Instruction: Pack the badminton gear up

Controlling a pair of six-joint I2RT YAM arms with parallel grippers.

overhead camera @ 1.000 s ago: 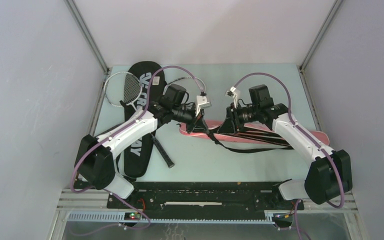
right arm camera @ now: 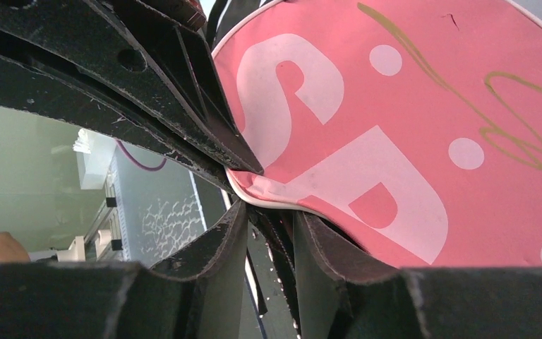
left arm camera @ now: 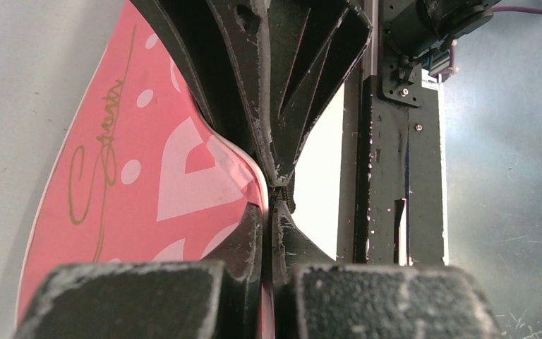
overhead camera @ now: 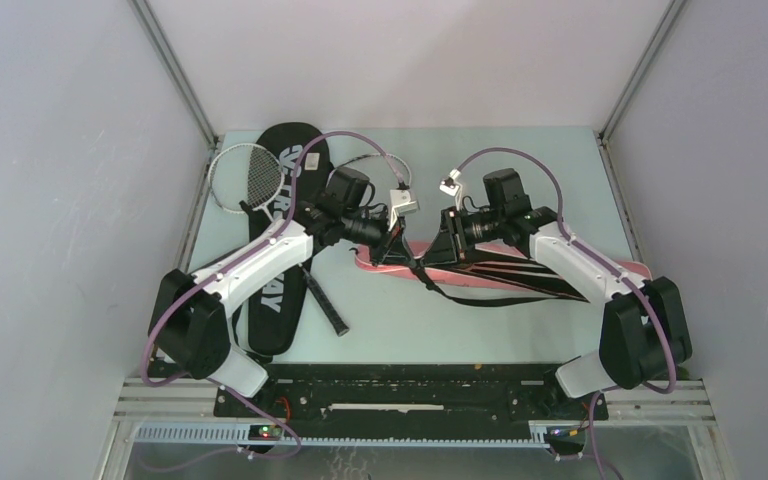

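In the top view a long pink racket bag [overhead camera: 490,283] lies across the middle right, with black bands and a loose black strap [overhead camera: 500,301]. My left gripper is shut on the bag's white-piped edge [left arm camera: 262,185], which runs down between its fingers. Close beside it, my right gripper stands part open at the same edge. Dark material shows in the gap between its fingertips, and the piping [right arm camera: 282,204] passes just beyond them. Both arms hide the bag's left end from above.
A black racket bag [overhead camera: 275,318] lies on the left of the table, a racket [overhead camera: 247,178] over its upper part. Another racket's rim [overhead camera: 397,157] shows behind my left arm, and a dark handle [overhead camera: 325,302] lies nearby. The table's front middle is clear.
My right gripper has come leftward, closer to the left one. The pink bag's right end has shifted slightly left; the left arm has hardly moved.
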